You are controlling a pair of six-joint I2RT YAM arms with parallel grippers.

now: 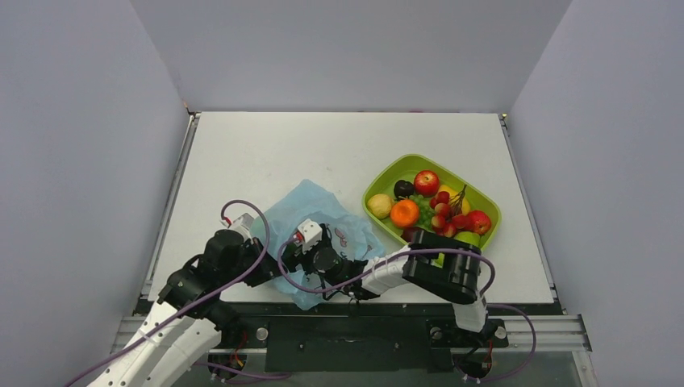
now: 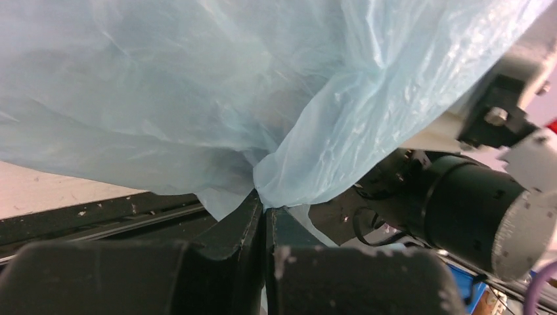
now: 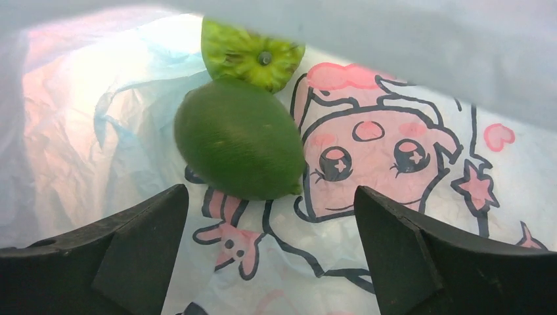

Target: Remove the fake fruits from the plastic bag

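Note:
A pale blue plastic bag [image 1: 302,201] lies on the table toward the front, its mouth pulled to the left. My left gripper is shut on a gathered fold of the bag's edge. Inside the bag, my right gripper stands open, nothing between its fingers. A dark green fruit [image 3: 240,141] lies ahead of those fingertips, slightly left of the middle of the gap. Behind it, touching or nearly so, is a lighter green ribbed fruit [image 3: 253,56]. From the top, both fruits are hidden by the bag and the right arm.
A green tray [image 1: 379,184] at the right holds several fruits, among them an orange [image 1: 405,214] and a red apple [image 1: 427,182]. The right arm passes close to its front edge. The back of the table [image 1: 323,145] is bare.

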